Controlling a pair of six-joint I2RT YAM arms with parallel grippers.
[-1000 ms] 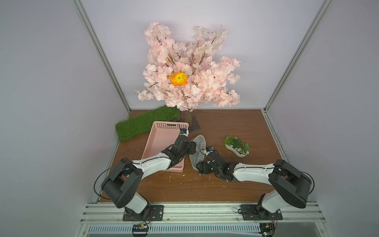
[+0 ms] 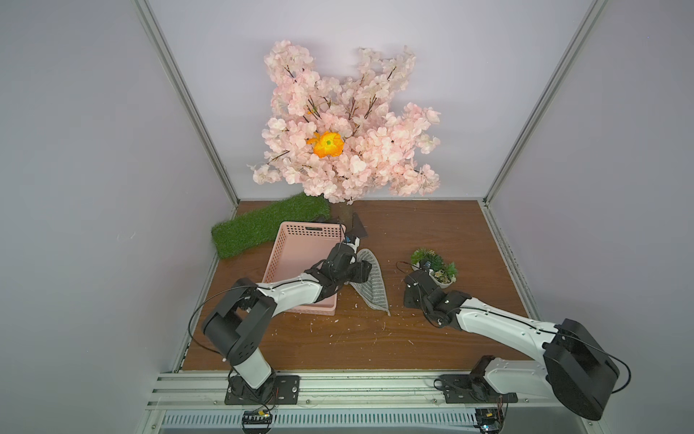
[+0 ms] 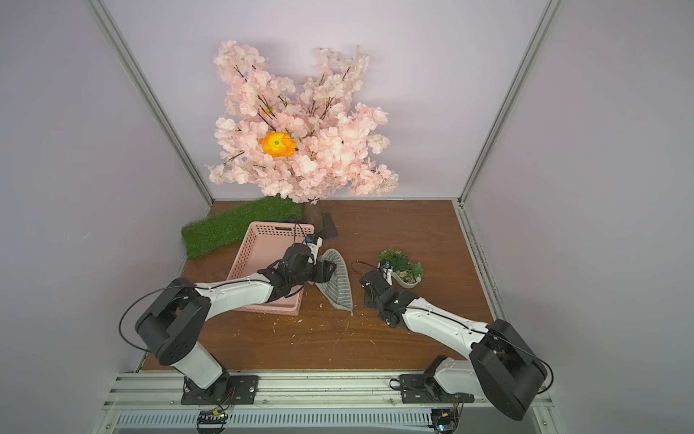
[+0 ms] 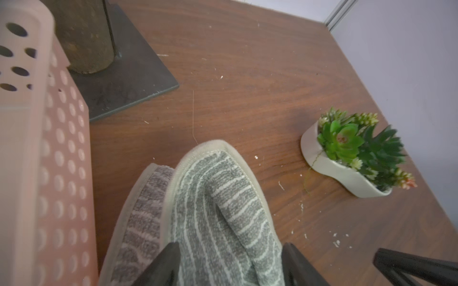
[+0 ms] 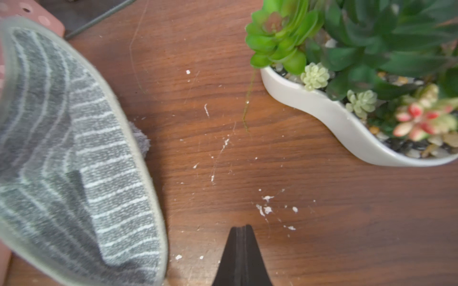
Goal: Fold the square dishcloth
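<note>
The dishcloth (image 2: 373, 286), grey with white stripes and a pale border, lies bunched beside the pink basket, narrowing to a point toward the front. Its edges curl and part of it is doubled over, as the left wrist view shows on the cloth (image 4: 210, 224). Above the cloth is my left gripper, its fingers spread apart on either side of the striped fabric; whether they touch it is hard to tell. My right gripper is shut over bare wood, with nothing between its fingers, to the right of the cloth (image 5: 109, 166).
The pink basket (image 2: 336, 303) stands against the cloth's left side, partly under my left arm. A white planter with succulents (image 5: 329, 119) sits close beyond my right gripper. Behind are a dark base plate (image 4: 128, 66) and a grass mat (image 2: 271, 224). Front table is clear.
My right gripper closed at the near end of the dishcloth but caught none of the fabric. My right arm has swung right, away from the cloth to beside the planter. My left gripper has shifted slightly right over the cloth. The cloth's near tip now reaches further right.
</note>
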